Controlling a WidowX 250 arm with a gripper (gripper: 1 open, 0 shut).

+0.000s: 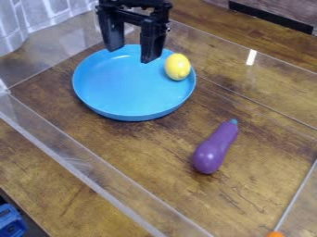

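Note:
The black gripper (132, 37) hangs at the top, over the back part of a blue plate (130, 93), its two fingers pointing down and standing apart with nothing visible between them. A yellow egg-like object (179, 66) sits on the plate's right side, right of the gripper. A purple eggplant (216, 146) lies on the wooden table to the lower right of the plate.
The wooden table (111, 176) is clear around the front and left. A blue item (10, 218) is at the lower-left edge, and a small orange object (275, 233) peeks in at the bottom right.

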